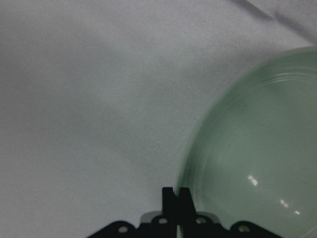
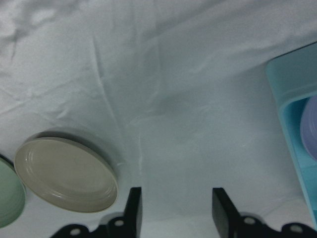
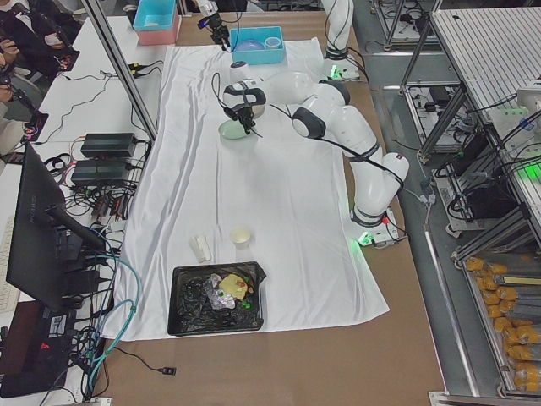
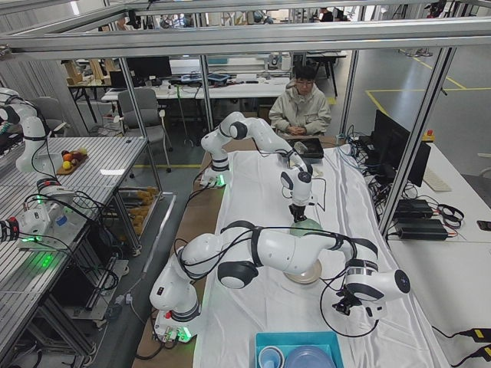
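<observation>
A green plate [image 3: 231, 130] lies on the white cloth. My left gripper is at its rim, fingertips close together on the edge, the plate filling the right of the left wrist view [image 1: 257, 144]. A beige plate [image 2: 67, 173] sits beside the green one. My right gripper is open above the cloth, between the beige plate and a blue bin [image 2: 290, 129] that holds a purple dish [image 2: 309, 126] and a cup [image 4: 270, 359].
A black tray [image 3: 190, 300] with food scraps and wrappers is at the opposite end of the cloth, with a cream cup [image 3: 240, 237] and a pale item [image 3: 200, 248] beside it. The middle of the cloth is clear.
</observation>
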